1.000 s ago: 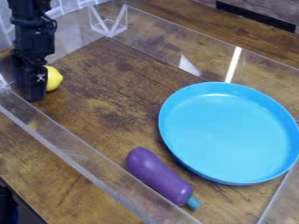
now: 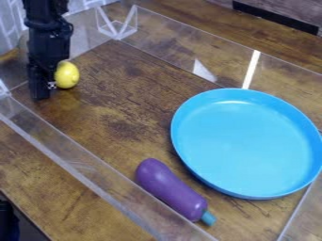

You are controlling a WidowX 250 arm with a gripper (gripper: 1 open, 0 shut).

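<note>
My black gripper (image 2: 45, 83) reaches down at the upper left, just left of a yellow round object (image 2: 67, 74), partly in front of it. The fingertips are low by the table, and their state is hard to make out. A light blue plate (image 2: 246, 141) lies on the right, and a purple eggplant-like toy (image 2: 169, 188) lies at the bottom centre.
Clear plastic walls border the wooden table (image 2: 120, 132), along the left and far side and near the bottom. The middle of the table between the yellow object and the plate is free.
The gripper has shifted slightly beside the yellow object, which was more hidden a second ago. The plate and purple toy are unmoved.
</note>
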